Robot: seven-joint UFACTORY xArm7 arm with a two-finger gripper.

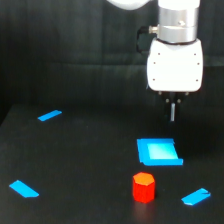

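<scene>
My gripper hangs above the dark table, pointing down, at the right of the view. Its fingers are small and dim here, so whether they are open or shut cannot be made out, and no object shows at their tips. Below and slightly left of it lies a blue square piece with a paler area inside its edges. A gap separates the fingertips from this piece. Nearer the camera stands a red hexagonal block.
Flat blue pieces lie apart from each other: one far left, one near left and one near right. The table's middle left is bare. Dark curtains hang behind.
</scene>
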